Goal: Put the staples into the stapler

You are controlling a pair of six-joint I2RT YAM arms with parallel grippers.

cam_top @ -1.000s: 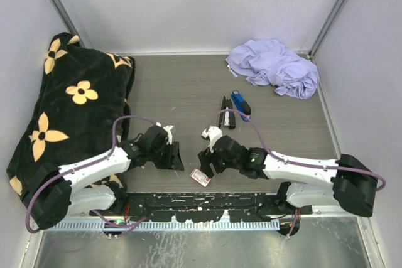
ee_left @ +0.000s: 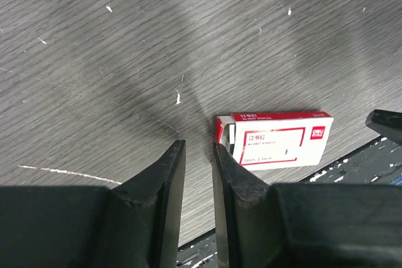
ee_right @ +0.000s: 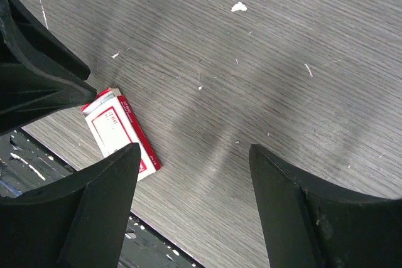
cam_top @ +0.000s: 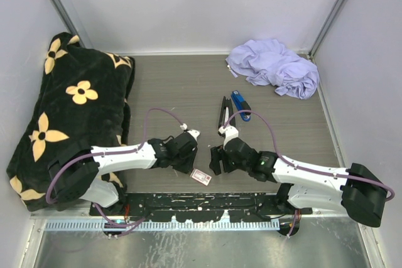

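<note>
A small white-and-red staples box [cam_top: 201, 176] [ee_left: 276, 144] [ee_right: 118, 130] lies flat on the table. My left gripper [cam_top: 187, 167] is part open, its tips low at the box's end, with no visible grip on it. My right gripper [cam_top: 217, 161] stands open just to the right of the box, nothing between its fingers. Behind it in the top view lie a blue stapler [cam_top: 240, 105] and a black stapler [cam_top: 222, 111], partly hidden by the right arm.
A crumpled lavender cloth [cam_top: 273, 67] lies at the back right. A dark flowered cushion [cam_top: 69, 105] fills the left side. The table's middle back [cam_top: 173, 80] is clear; its front edge is just beyond the box.
My left gripper has moved right and toward the box's end. My right gripper has drawn back to the right, away from above the box.
</note>
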